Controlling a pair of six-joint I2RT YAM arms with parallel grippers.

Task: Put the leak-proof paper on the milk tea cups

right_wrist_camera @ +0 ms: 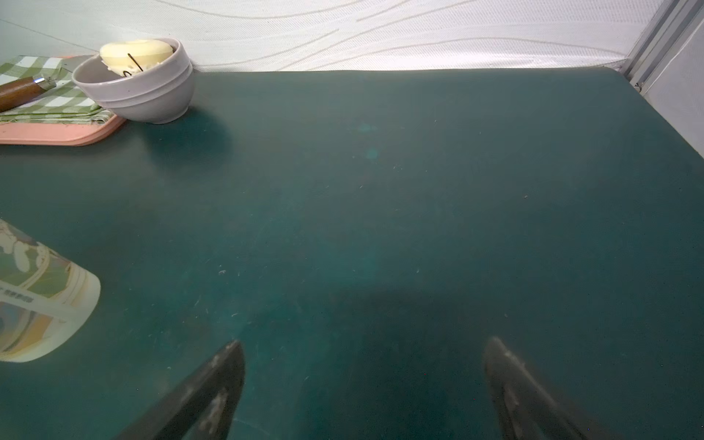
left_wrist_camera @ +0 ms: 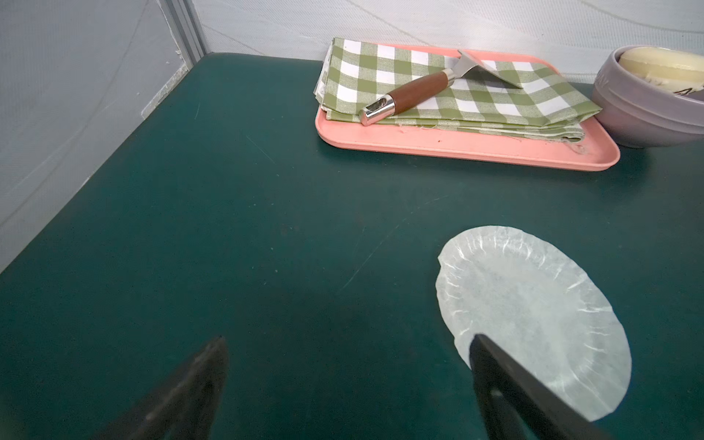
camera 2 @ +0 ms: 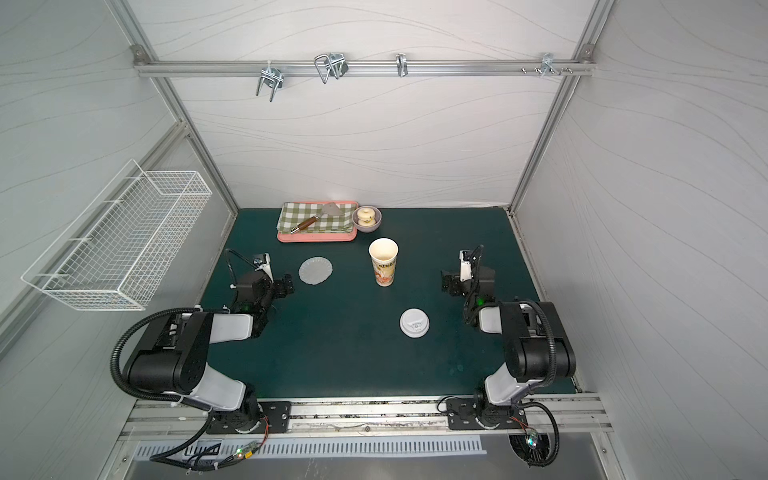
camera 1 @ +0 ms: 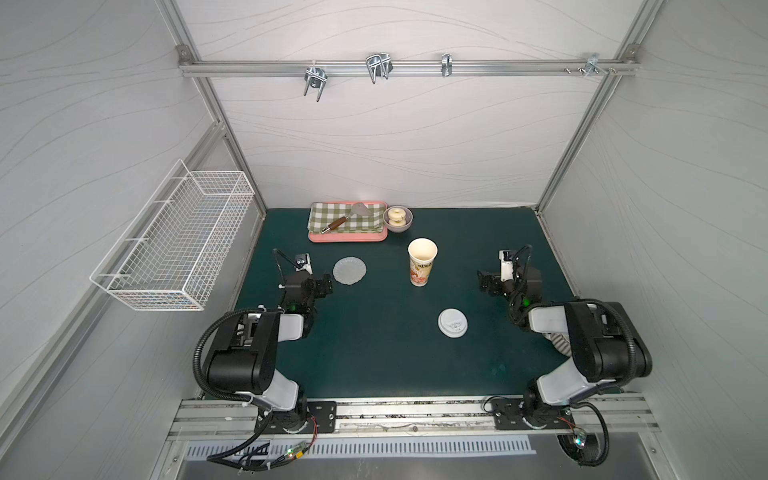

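A round, crinkled translucent paper (camera 1: 349, 270) lies flat on the table, just right of my left gripper (camera 1: 326, 285). In the left wrist view, the paper (left_wrist_camera: 535, 315) shows partly behind one finger, and the left gripper is open and empty. One tall printed cup (camera 1: 421, 262) stands upright at mid-table with its top uncovered. A white lid (camera 1: 453, 323) lies in front of it. On the right side, my right gripper is spread open over bare table; the cup's lower part (right_wrist_camera: 47, 308) shows at that view's left edge.
Along the back sit a pink tray (left_wrist_camera: 469, 146) with a checked cloth and a brown-handled spatula (left_wrist_camera: 421, 94), and a bowl (right_wrist_camera: 146, 95) holding pale yellow pieces. A wire basket (camera 1: 176, 240) hangs on the left wall. Table space between the arms is mostly clear.
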